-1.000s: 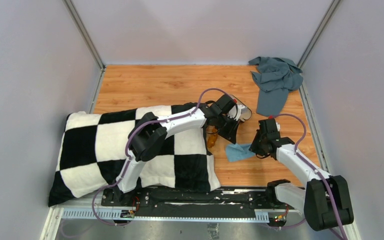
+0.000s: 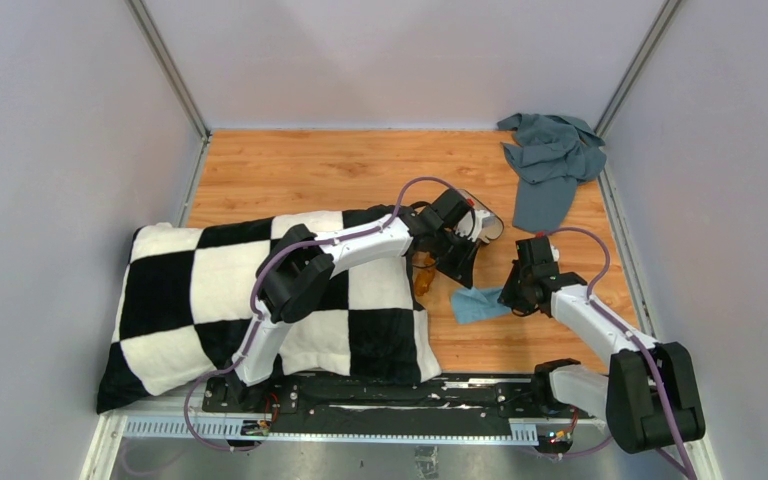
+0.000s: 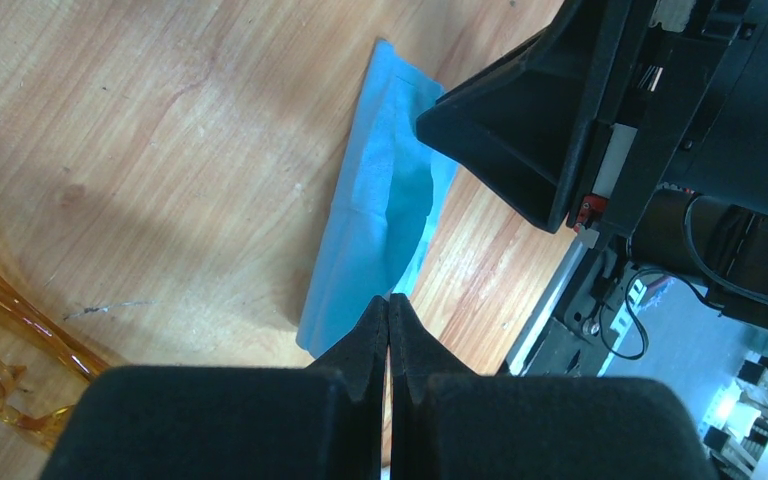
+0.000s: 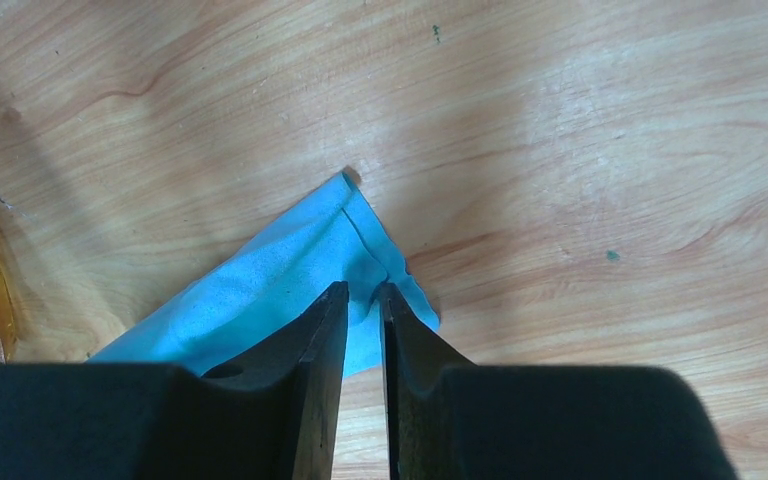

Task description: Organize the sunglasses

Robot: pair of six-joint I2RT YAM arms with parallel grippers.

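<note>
A small folded blue cloth (image 2: 479,304) lies flat on the wooden table between my two grippers. In the left wrist view my left gripper is shut, its tips over the lower end of the blue cloth (image 3: 365,210), with nothing showing between them. My right gripper is part open above the other end of the cloth (image 4: 330,245); a narrow gap separates its fingers. Whether they touch the fabric is unclear. A pale, dark-rimmed case-like object (image 2: 493,227) is partly hidden behind the left arm. No sunglasses can be clearly made out.
An amber glass-like object (image 2: 423,282) stands left of the cloth, close under the left arm. A black-and-white checked blanket (image 2: 235,275) covers the table's left side. Crumpled grey-blue fabric (image 2: 550,165) lies at the back right. Bare wood (image 2: 330,170) shows at the back left.
The right arm's elbow has shifted very slightly; its gripper stays by the cloth's right end. The left arm and the cloth look unchanged.
</note>
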